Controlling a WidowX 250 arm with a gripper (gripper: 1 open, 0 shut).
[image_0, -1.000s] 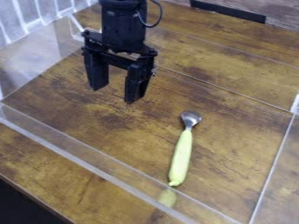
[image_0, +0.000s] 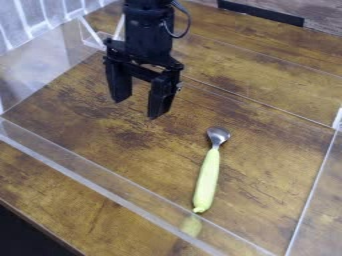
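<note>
My black gripper (image_0: 139, 92) hangs over the left rear part of the wooden surface, fingers pointing down and spread wide open, with nothing between them. A spoon with a pale yellow-green handle (image_0: 207, 181) and a metal head (image_0: 218, 135) lies on the surface to the right and front of the gripper, apart from it, its head pointing away from the camera.
Clear low walls surround the work area, with a front wall (image_0: 100, 182) and a right wall running toward the lower right corner. A white slatted object (image_0: 27, 20) is at the top left. The wood around the spoon is clear.
The gripper has shifted very slightly over the last second, staying open. The spoon has not moved.
</note>
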